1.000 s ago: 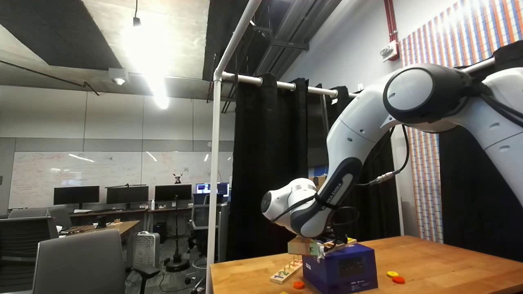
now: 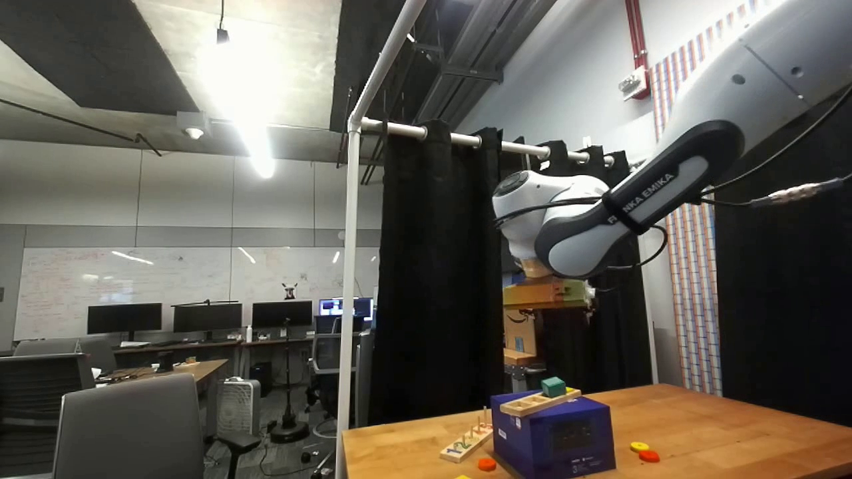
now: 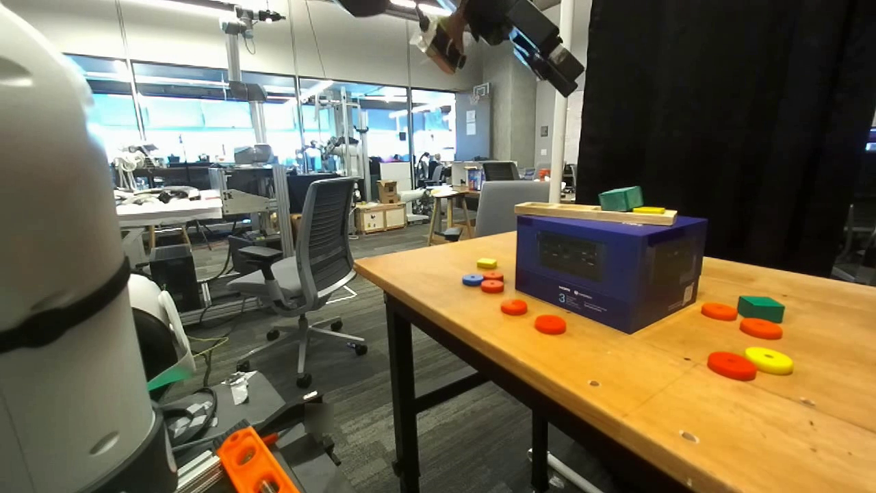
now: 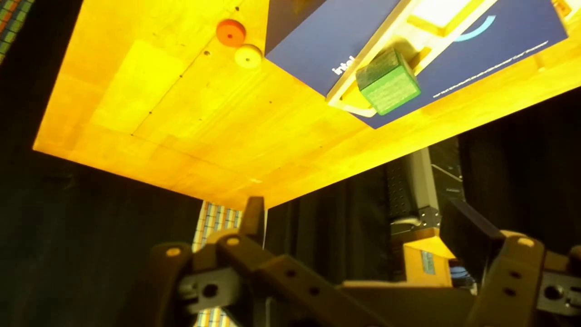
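Observation:
High above the table, my gripper is open, its two fingers wide apart and nothing between them. Below it and well apart, a green block point(image 4: 389, 81) rests tilted on a light wooden tray point(image 4: 366, 57). That tray lies across the top of a blue box point(image 4: 305, 46) on the table. A yellow piece point(image 3: 649, 210) shows beside the block on the tray. In exterior view 1 the green block point(image 2: 552, 387) sits near the tray's far end; the gripper's fingers are hard to make out there.
Red and yellow discs point(image 3: 731, 365) and another green block point(image 3: 760, 308) lie to one side of the box. More discs point(image 3: 550, 324) lie near the table edge. A pegged wooden board point(image 2: 466, 444) stands beside the box. The table's right part point(image 2: 743, 431) is clear.
The arm has risen and moved right, away from the box. The green block now shows on the tray, where the gripper was close before.

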